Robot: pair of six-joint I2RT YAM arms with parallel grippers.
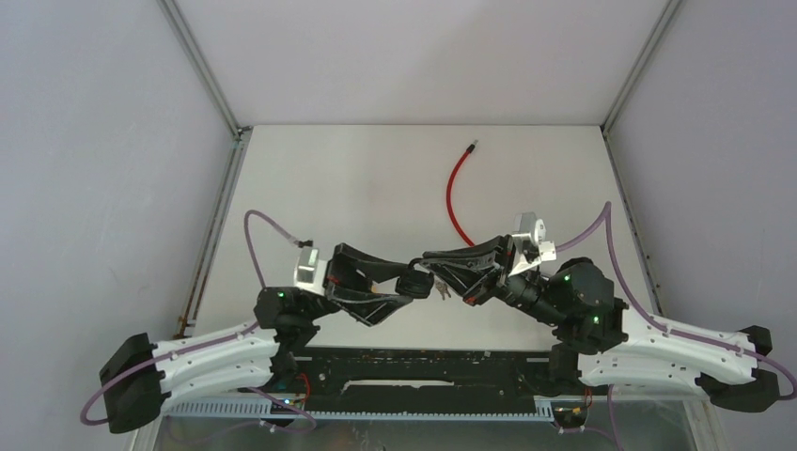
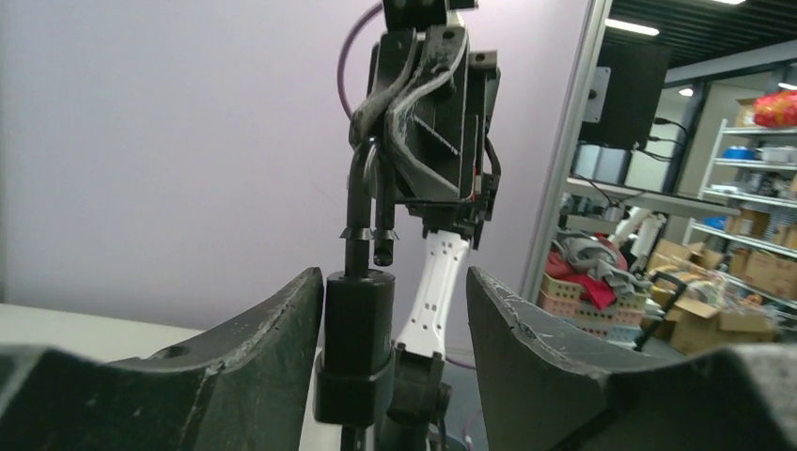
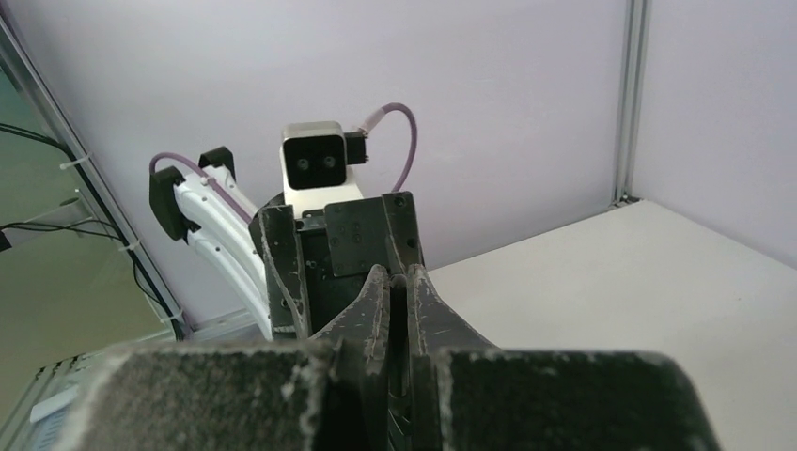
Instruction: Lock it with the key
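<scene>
A black padlock [image 2: 359, 319] hangs upright in the left wrist view, its body between the fingers of my left gripper. Those fingers are part open, with a clear gap on the right of the body; contact on the left cannot be told. The curved shackle [image 2: 362, 188] is raised, its short leg ending free above the body. Higher up, my right gripper [image 1: 428, 260] is shut on this shackle. Small metal keys [image 1: 442, 289] lie on the table just right of the padlock, partly under the right gripper.
A red cable [image 1: 449, 193] curves across the back half of the white table [image 1: 329, 178], which is otherwise clear there. A small orange thing [image 1: 374, 288] shows between the left gripper's fingers from above. The dark front rail [image 1: 399, 362] borders the table.
</scene>
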